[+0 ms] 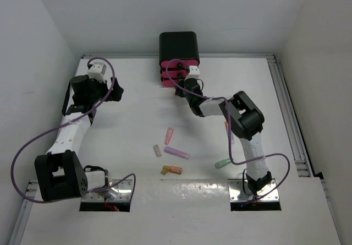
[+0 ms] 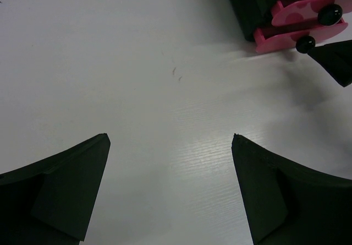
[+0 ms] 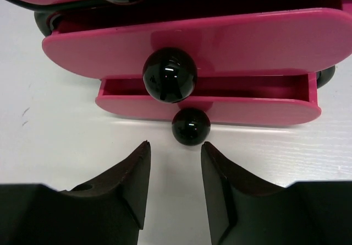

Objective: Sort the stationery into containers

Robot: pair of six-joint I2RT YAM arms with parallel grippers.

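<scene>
A black drawer box with pink drawers stands at the back centre. In the right wrist view my right gripper is part open, just below the black knob of the bottom pink drawer, with nothing between its fingertips. Another knob sits on the drawer above. My left gripper stands open and empty over the left of the table. On the table lie a pink item, a purple item, an orange item, a small grey item and a green item.
An orange-and-pale item lies beside my right arm. The middle and back left of the white table are clear. Grey walls and metal rails edge the workspace.
</scene>
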